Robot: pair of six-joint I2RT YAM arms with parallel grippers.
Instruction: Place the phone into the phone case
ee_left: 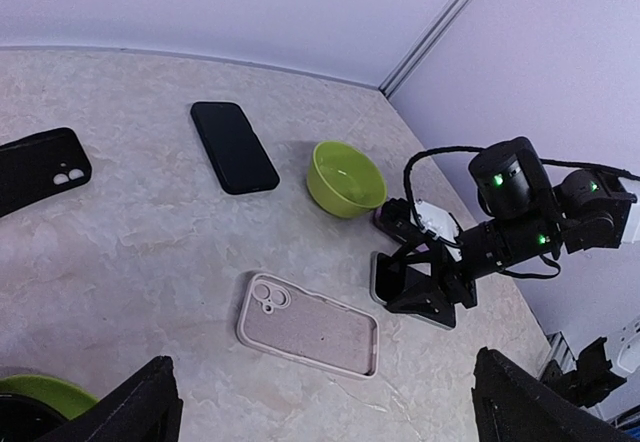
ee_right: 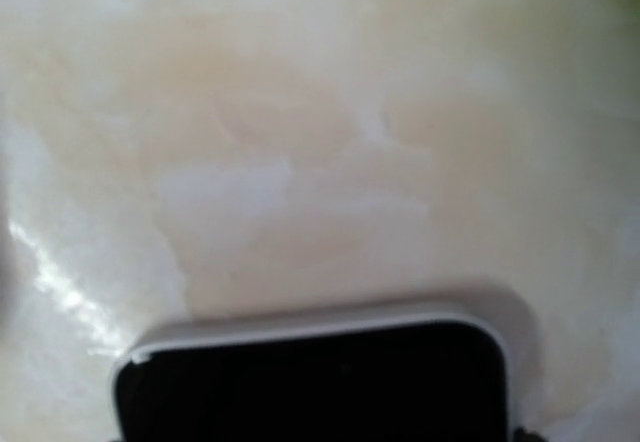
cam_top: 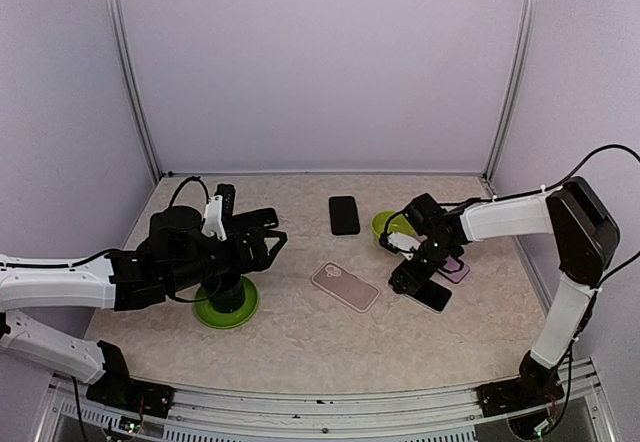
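The phone (cam_top: 433, 297), dark-screened with a pale edge, lies on the table at the right. Its top end (ee_right: 310, 392) fills the bottom of the right wrist view. Over the phone's left part is my right gripper (cam_top: 405, 280), low down. Only a dark bit shows beside the phone's edge in its wrist view, so whether the gripper is open or shut is unclear. A pink phone case (cam_top: 345, 287) with camera holes (ee_left: 270, 296) lies empty, left of the phone. My left gripper (cam_top: 268, 250) hangs to the case's left, open and empty, its fingers (ee_left: 130, 409) wide apart.
A black slab (cam_top: 344, 215) lies behind the pink case, and a black case (ee_left: 42, 169) at the left. Near the right arm are a green bowl (ee_left: 345, 180) and a purple item (cam_top: 456, 270). A green plate (cam_top: 207, 314) with a dark cup sits front left.
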